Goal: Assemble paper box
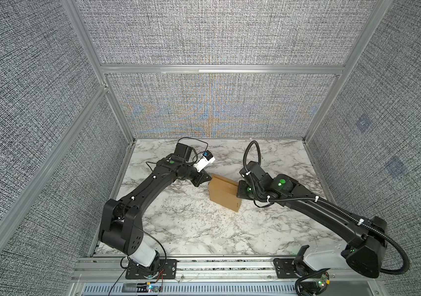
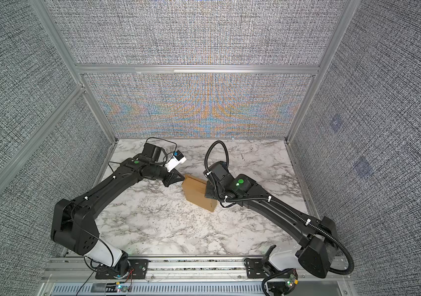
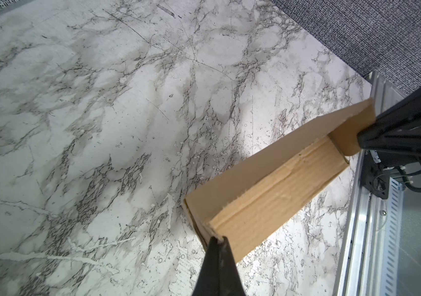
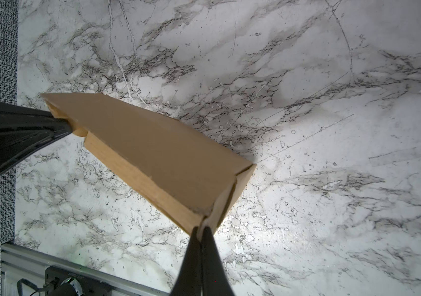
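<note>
A brown cardboard box point(image 1: 222, 194) stands on edge mid-table, its top flap point(image 3: 269, 157) raised and tilted over the narrow upper face. My left gripper is shut at one end of the box, tips against the flap's corner; whether anything thin is between them is unclear. My right gripper is shut at the opposite end, tips at the corner beside a side tab. In each wrist view the other gripper touches or nearly touches the box's far end.
The marble table point(image 2: 161, 222) is otherwise clear, bordered by metal rails point(image 1: 220, 264) in front and textured panels on the sides and back.
</note>
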